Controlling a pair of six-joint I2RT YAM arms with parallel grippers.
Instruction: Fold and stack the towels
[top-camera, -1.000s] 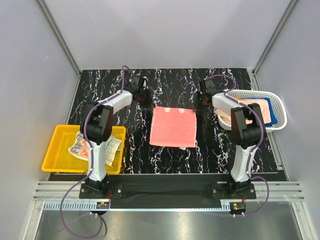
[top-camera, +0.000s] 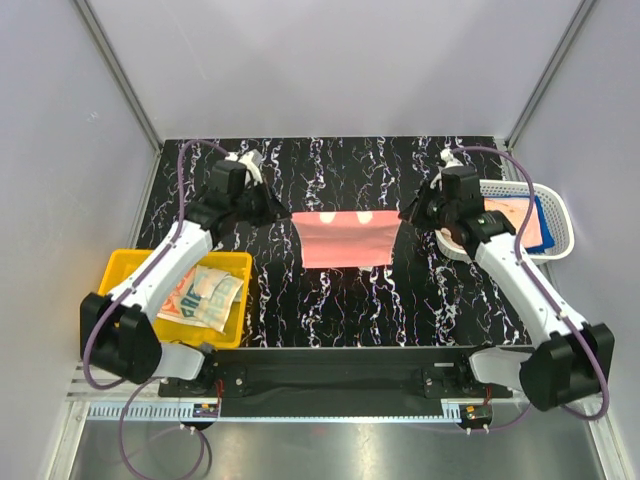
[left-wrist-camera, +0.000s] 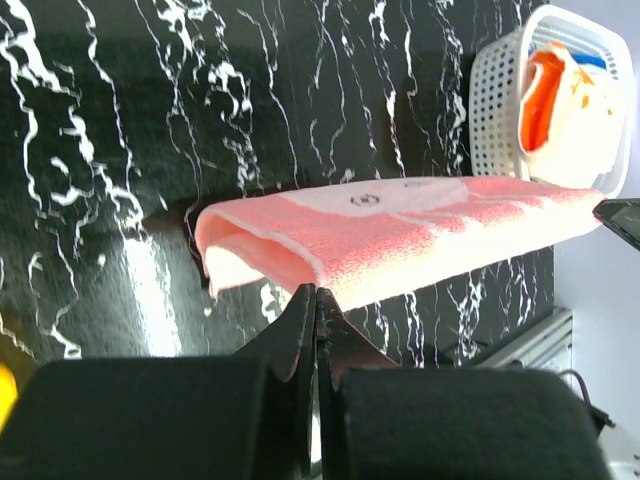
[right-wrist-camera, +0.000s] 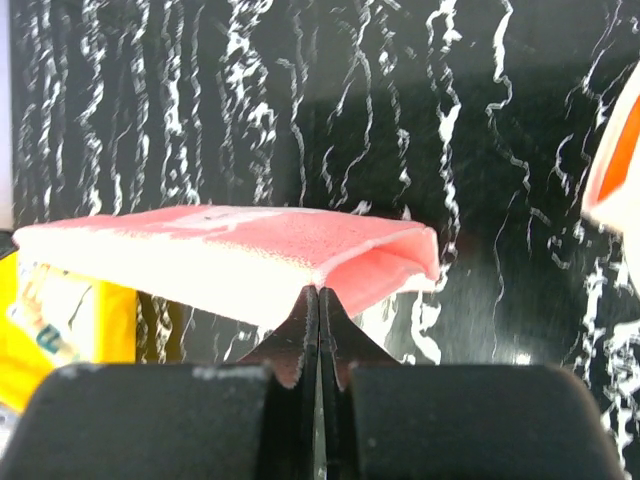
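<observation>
A pink towel (top-camera: 347, 240) with pale patches is held up along its far edge at both corners, doubled over the black marble table in the middle. My left gripper (top-camera: 284, 214) is shut on its left corner; in the left wrist view the cloth (left-wrist-camera: 400, 240) meets the closed fingertips. My right gripper (top-camera: 408, 215) is shut on the right corner, and in the right wrist view the towel (right-wrist-camera: 200, 250) runs from the fingertips toward the other gripper, its near end curled open.
A yellow bin (top-camera: 123, 271) with light cloths stands at the left. A white basket (top-camera: 556, 230) with folded towels and a blue item stands at the right. The table behind the towel is clear.
Both arms have risen and spread slightly apart, lifting the towel's far edge. The towel, flat and square earlier, now shows as a shorter, doubled strip.
</observation>
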